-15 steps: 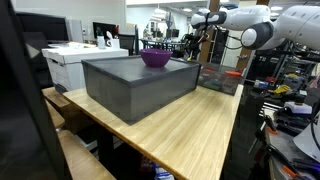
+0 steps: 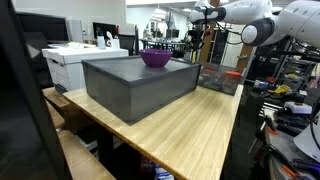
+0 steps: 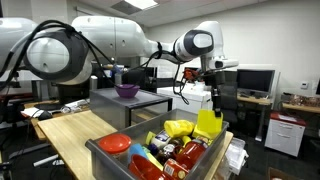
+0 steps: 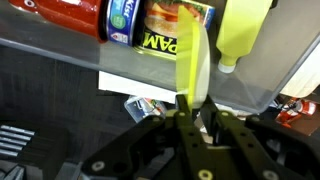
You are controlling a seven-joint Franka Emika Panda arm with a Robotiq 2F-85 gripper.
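A flat yellow object (image 4: pixel 193 60) stands out from my gripper, which is shut on it. The wrist view shows it nearly edge-on, so what it is cannot be told. In exterior view 2, the yellow object (image 3: pixel 208 123) hangs beneath the gripper, over the far right end of a grey bin (image 3: pixel 108 163). The wrist view shows the bin's wall (image 4: pixel 150 68) passing beneath it, with a SPAM can (image 4: pixel 163 35) and a yellow bottle (image 4: pixel 237 30) inside.
Red lids (image 3: pixel 115 143), a red bottle (image 3: pixel 190 153) and several other containers crowd the bin. A purple bowl (image 2: pixel 156 58) rests on a long grey box (image 2: pixel 135 95). The wooden table (image 2: pixel 175 135) has clear room in front of that box.
Far off in exterior view 1, the arm's end has shifted slightly. The bowl, grey box and table have stayed put.
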